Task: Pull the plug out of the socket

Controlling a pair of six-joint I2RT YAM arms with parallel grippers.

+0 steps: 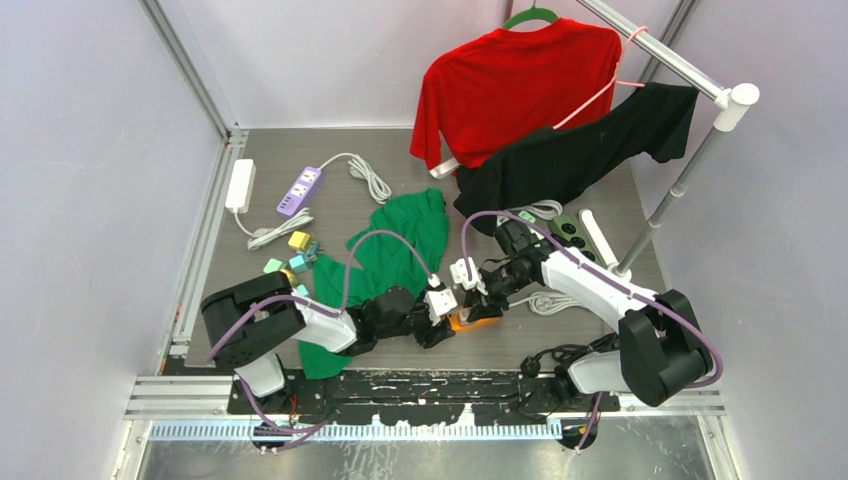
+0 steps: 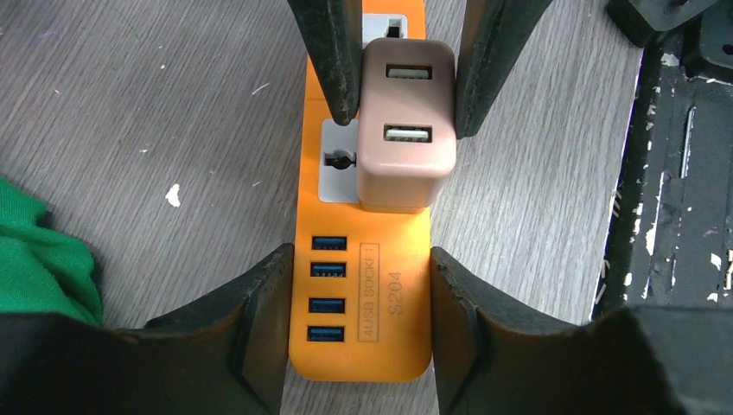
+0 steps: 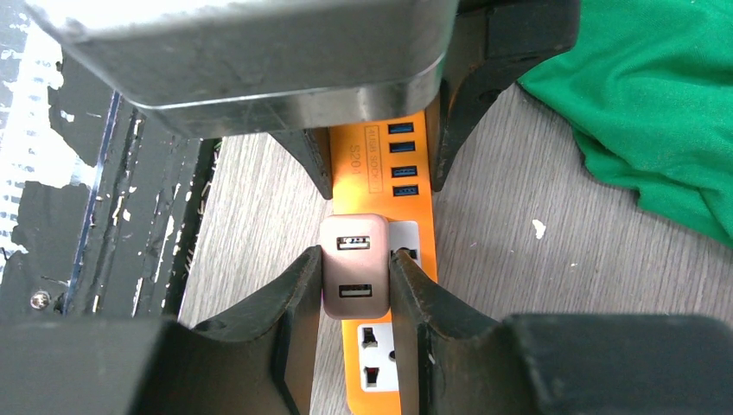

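Observation:
An orange power strip [image 2: 361, 285] with USB ports lies in front of me, its left end shut in my left gripper, as both wrist views show. A pinkish plug [image 2: 406, 164] with two USB slots sits in one of its sockets. My right gripper has its fingers either side of that plug, close against it; whether they are tight on it I cannot tell. In the top view both grippers meet over the strip [image 1: 470, 326] near the front middle of the table.
A green cloth [image 1: 410, 240] lies behind and left of the left arm. Blocks [image 1: 298, 240], a purple strip [image 1: 298, 190] and coiled cables fill the left back. Black and red shirts hang at the back right. The table's front edge runs just beside the orange strip.

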